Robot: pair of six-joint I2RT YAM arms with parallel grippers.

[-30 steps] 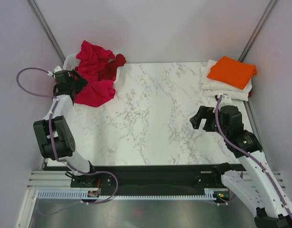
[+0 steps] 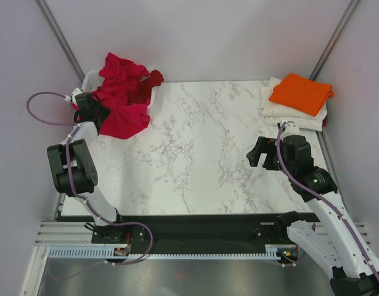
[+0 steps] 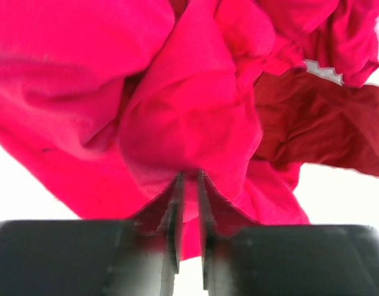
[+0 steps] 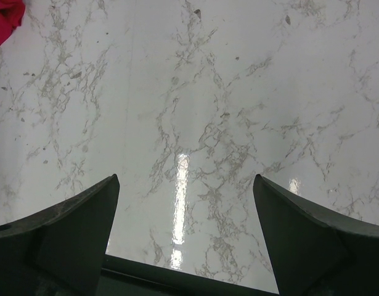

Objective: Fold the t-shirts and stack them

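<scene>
A heap of red t-shirts [image 2: 124, 120] spills over the front of a white basket [image 2: 92, 80] at the back left, with a darker red shirt [image 3: 318, 120] beside the brighter cloth. My left gripper [image 2: 105, 113] is at the heap's left side. Its fingertips [image 3: 177, 188] stand close together over a bright red fold; a narrow strip of red shows in the gap, and whether cloth is pinched there is unclear. Over bare table at the right, my right gripper is open and empty. An orange folded shirt [image 2: 301, 94] lies on a white folded stack [image 2: 291, 120] at the back right.
The marble table [image 2: 189, 148] is clear across its middle and front. Walls bound the left, back and right sides. A dark front edge [image 4: 177, 280] runs below my right gripper.
The left gripper has moved slightly right and its fingers have drawn together over the red cloth. The right arm, the heap and the folded stack look unchanged.
</scene>
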